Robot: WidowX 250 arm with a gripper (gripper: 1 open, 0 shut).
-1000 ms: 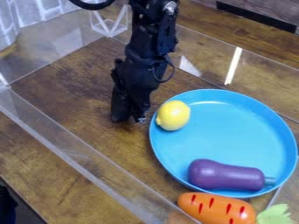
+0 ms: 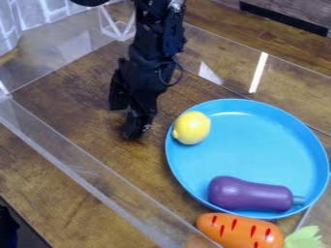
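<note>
The black arm reaches down from the top centre, its gripper (image 2: pixel 130 108) low over the dark wooden floor of the tray, left of the blue plate (image 2: pixel 258 155), its fingers open and nothing visible between them. A yellow lemon-like toy (image 2: pixel 191 128) sits at the plate's upper-left edge, a little right of my gripper. A purple eggplant toy (image 2: pixel 247 194) lies at the front of the plate.
An orange carrot toy (image 2: pixel 237 231) lies in front of the plate at the bottom right. Clear plastic walls run along the left and front. The wooden surface (image 2: pixel 72 87) left of my gripper is bare.
My gripper has shifted and turned slightly toward the left. The plate and toys look unmoved.
</note>
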